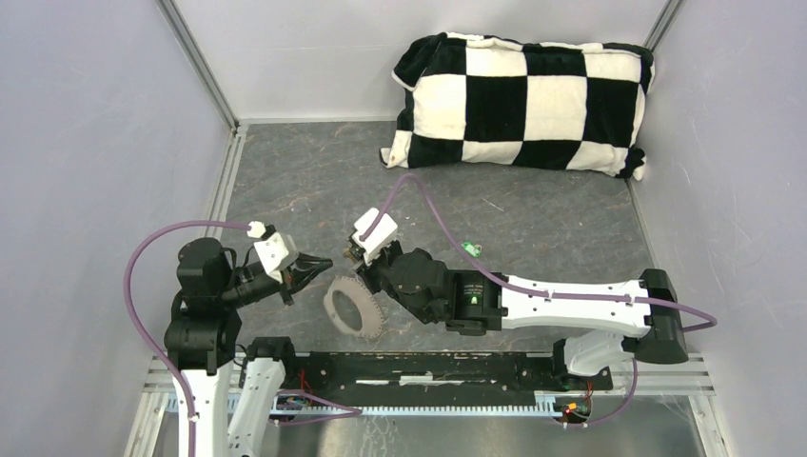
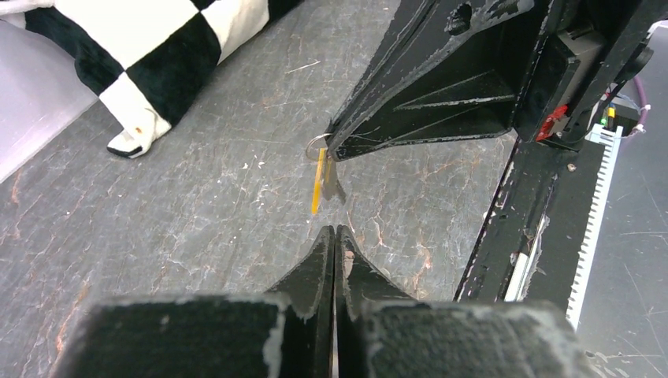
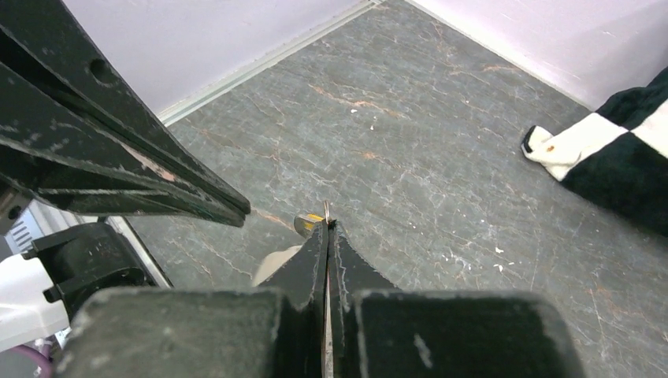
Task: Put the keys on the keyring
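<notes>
My right gripper is shut on a thin wire keyring, whose loop sticks out beside its fingertips in the left wrist view. From that spot hang a yellow key and a grey key. In the right wrist view, part of the yellow key shows beside the fingertips. My left gripper is shut with nothing visible between its fingers; it is apart from the ring and keys. A beige oval loop with a toothed edge shows below the right gripper in the top view; its link to the keyring is hidden.
A black-and-white checked cushion lies along the back wall. A small green item rests on the grey stone-patterned floor. Open floor lies between the arms and the cushion; light walls stand on both sides.
</notes>
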